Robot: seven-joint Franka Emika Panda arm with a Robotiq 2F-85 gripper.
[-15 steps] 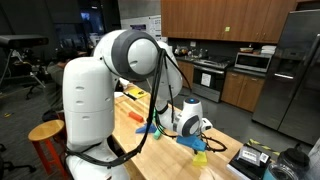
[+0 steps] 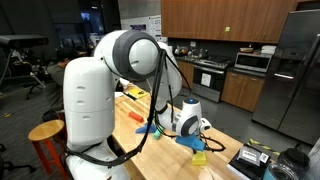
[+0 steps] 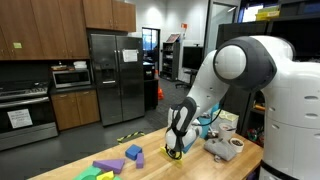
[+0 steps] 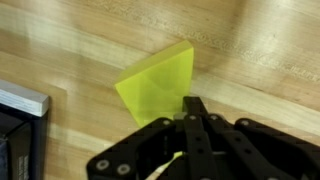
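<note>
A yellow block with an angular outline lies on the wooden table in the wrist view. My gripper is at the block's right side, its dark fingertips overlapping the yellow surface. The fingers appear together, and no object shows between them; whether they touch the block cannot be told. From the first exterior view, the yellow block is on the tabletop just under the gripper. The second exterior view has the yellow block partly covered by the gripper. The block's lower part is hidden by the gripper in the wrist view.
A black box with a pale edge stands left of the block. Toward the table's end is a dark canister. A blue block, a purple block and a grey cloth also occupy the table. Bare wood surrounds the yellow block.
</note>
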